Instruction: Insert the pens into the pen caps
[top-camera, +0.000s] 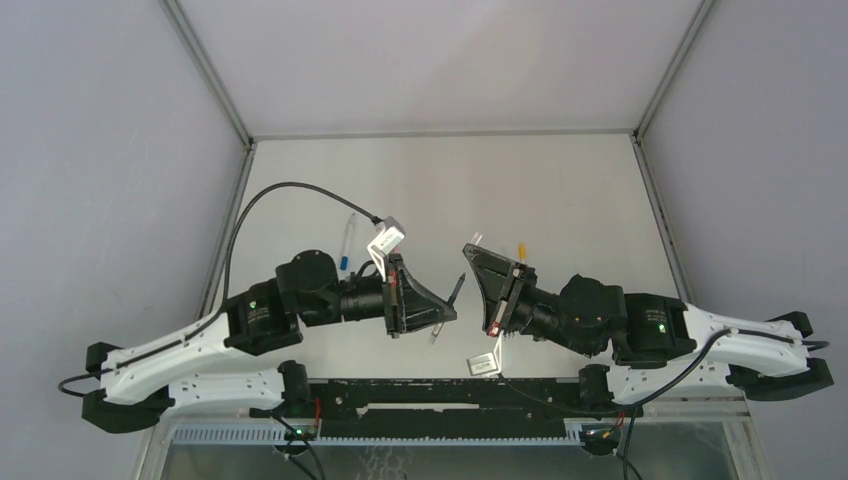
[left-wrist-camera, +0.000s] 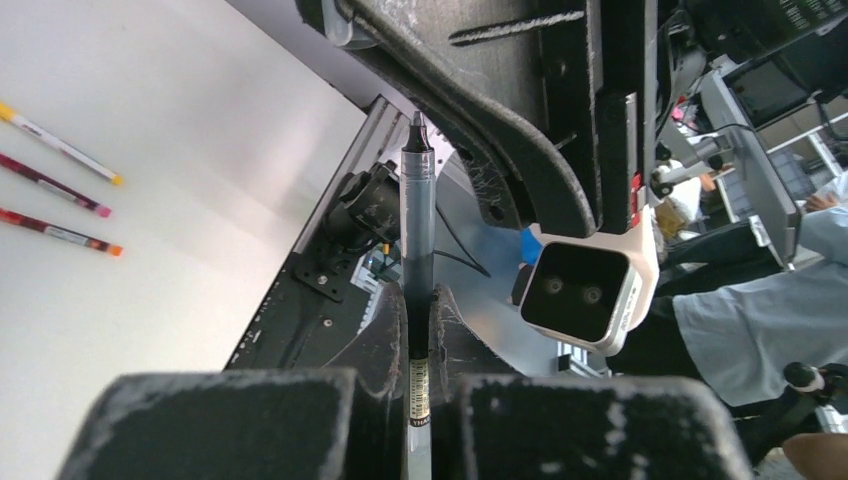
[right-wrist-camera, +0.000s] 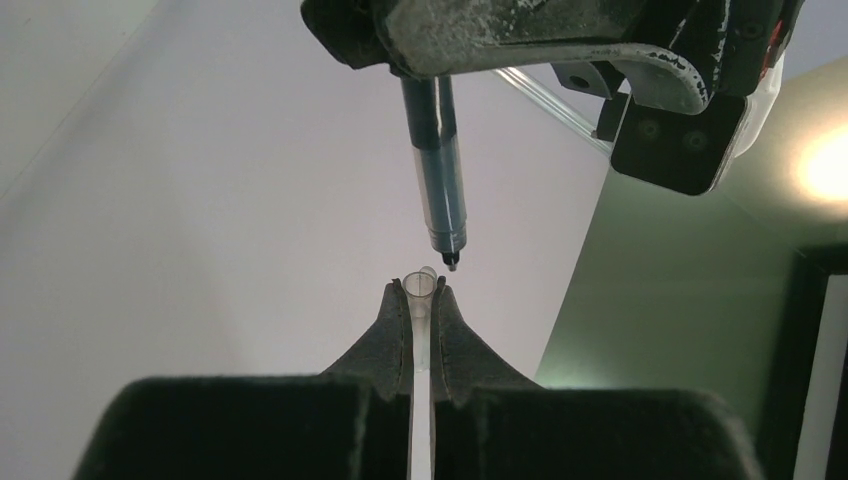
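A grey pen (left-wrist-camera: 418, 220) with a black tip is held in my left gripper (top-camera: 447, 310), its fingers shut on the barrel. In the right wrist view, the pen's tip (right-wrist-camera: 440, 215) hangs just above a clear cap (right-wrist-camera: 420, 285) held between the fingers of my right gripper. Pen and cap are apart. In the top view the clear cap (top-camera: 476, 239) sticks out beyond the right gripper's tip.
On the white board (top-camera: 430, 180) lie a blue pen (top-camera: 344, 255) at left and a yellow pen (top-camera: 522, 250) at right. The left wrist view also shows red (left-wrist-camera: 60, 230) and pink (left-wrist-camera: 55, 185) pens. The back is clear.
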